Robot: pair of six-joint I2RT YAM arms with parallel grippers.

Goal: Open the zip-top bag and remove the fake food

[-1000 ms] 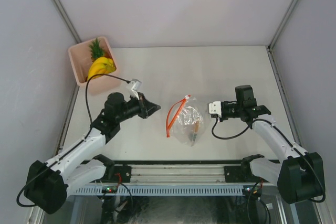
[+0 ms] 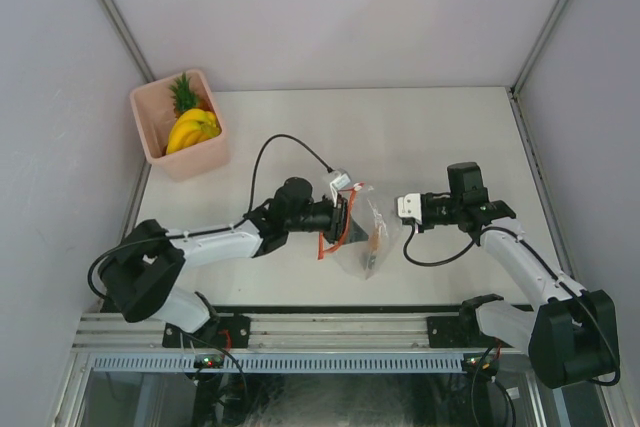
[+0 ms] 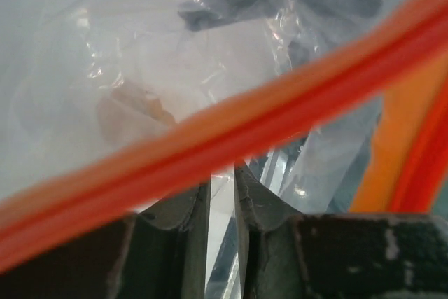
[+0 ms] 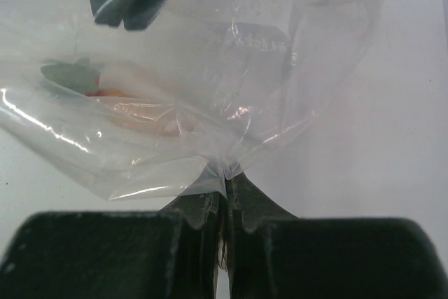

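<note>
The clear zip top bag (image 2: 365, 237) with its orange zip strip (image 3: 301, 92) stands in the middle. My left gripper is at the zip side, its fingertips slightly apart behind the strip, part open; I cannot tell that it grips anything. My right gripper is shut on a pinch of the bag's plastic at the other side. Inside the bag, small food pieces (image 4: 70, 75) show blurred through the plastic, green and orange-brown.
A pink bin (image 2: 200, 160) holding a pineapple and bananas sits at the back left. The white table (image 2: 400, 127) is clear behind the bag; the front rail lies just below the arms.
My left arm has swung right and down from left of the bag to its zip strip. The right arm is still, at the bag's right side.
</note>
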